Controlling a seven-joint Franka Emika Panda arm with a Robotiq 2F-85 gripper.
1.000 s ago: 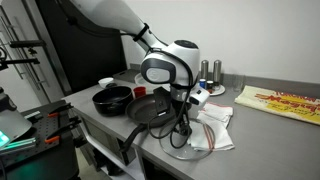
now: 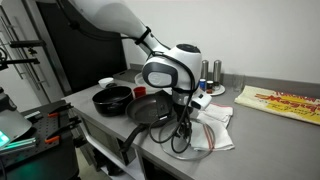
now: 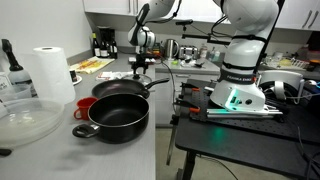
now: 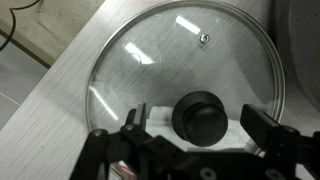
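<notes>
A clear glass lid (image 4: 140, 62) with a metal rim and a black knob (image 4: 205, 122) lies flat on the counter. In the wrist view, my gripper is open, with its dark fingers (image 4: 132, 130) on either side of the knob, nothing clasped. Exterior view 1 shows the gripper low over the lid (image 2: 196, 152), its tips partly hidden by the arm and cables. Whether the fingers touch the knob cannot be told.
A white towel (image 2: 219, 115) reaches under the lid. Left of it lie a dark pan (image 2: 147, 108), a black pot (image 2: 112, 100) and a red cup (image 2: 140, 92). Bottles (image 2: 204, 72) and a wooden board (image 2: 280, 103) stand or lie behind. The right counter is clear except for a yellow patterned board or cloth at its back.
The arm has shifted slightly to the right in exterior view 1, and its cable hangs differently near the gripper. The lid, towel and pans look unmoved.
</notes>
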